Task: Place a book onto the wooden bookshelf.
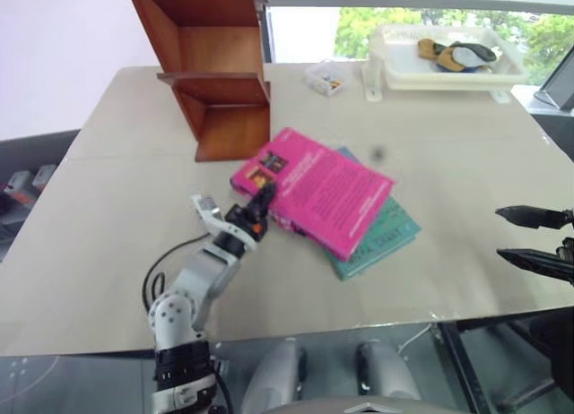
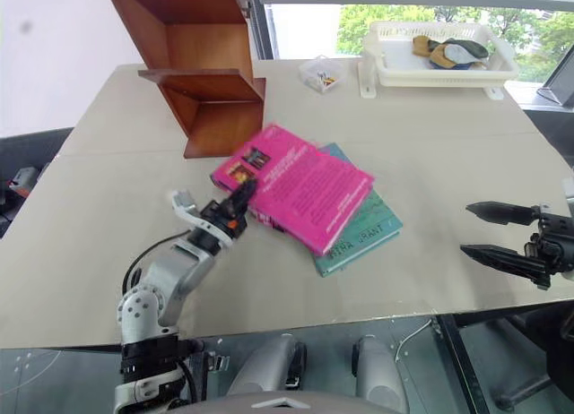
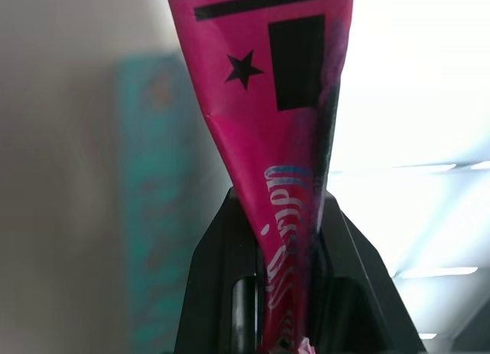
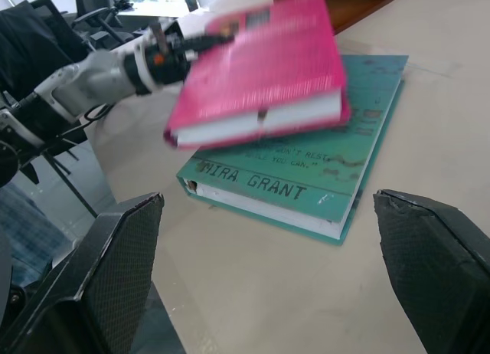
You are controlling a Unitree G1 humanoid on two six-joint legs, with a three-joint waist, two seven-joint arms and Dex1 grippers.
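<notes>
The pink book (image 1: 327,194) is gripped along its spine edge by my left gripper (image 1: 262,203). In the left wrist view, the pink spine (image 3: 264,132) stands between black fingers that press on both covers. From the right wrist view, the pink book (image 4: 264,74) is raised over the teal book (image 4: 260,178), tilted and partly hiding it. The wooden bookshelf (image 1: 235,132) rises at the back left, just beyond the pink book's far corner. At the right edge of the table, my right gripper (image 1: 529,239) is open and empty.
Behind the books stand a small clear box (image 1: 325,78) and a white tray (image 1: 448,78) holding gloves. Bare table (image 1: 448,181) stretches right of the books. A black cable (image 1: 166,262) runs beside the left arm.
</notes>
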